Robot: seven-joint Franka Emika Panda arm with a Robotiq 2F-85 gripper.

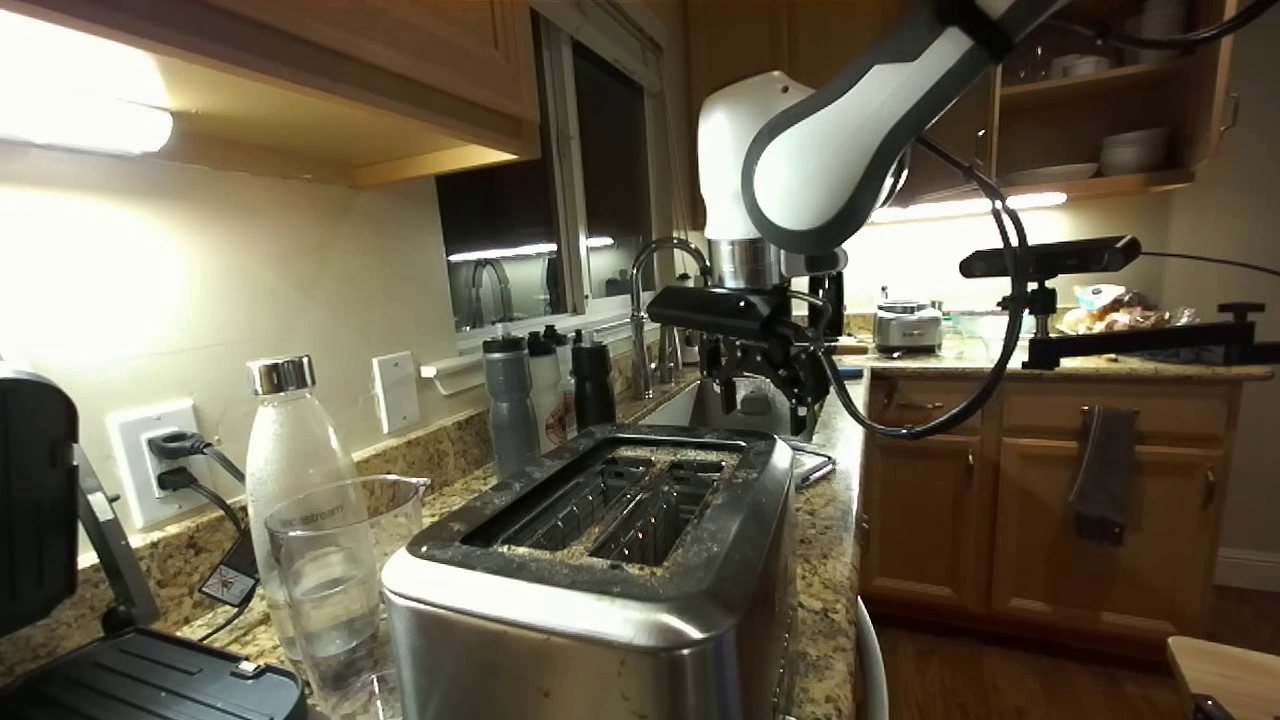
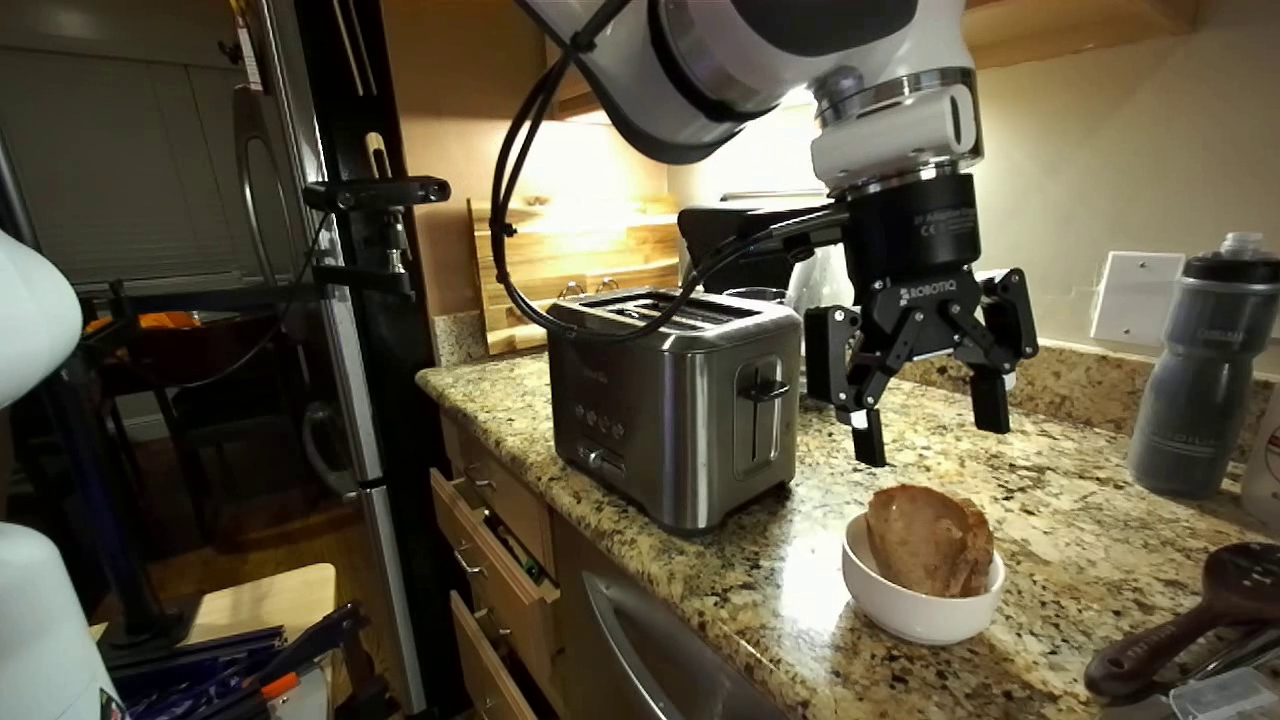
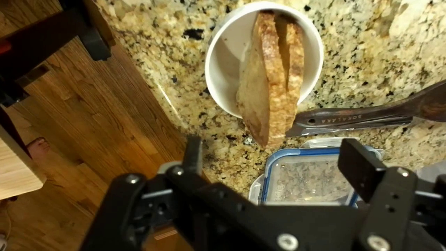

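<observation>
In exterior view 2 my gripper is open, its two fingertips well apart and nothing between them. It hangs above the counter, over a white bowl that holds bread slices standing on edge. From the wrist view, two slices lean together inside the bowl, one end reaching past its rim. They lie beyond my open fingers and do not touch them. A steel toaster stands beside the bowl. Its two slots look empty apart from crumbs. The bowl is hidden in exterior view 1.
A dark wooden spoon and a blue-rimmed lidded container lie near the bowl. A grey bottle stands by the wall. The counter's front edge drops to the wooden floor.
</observation>
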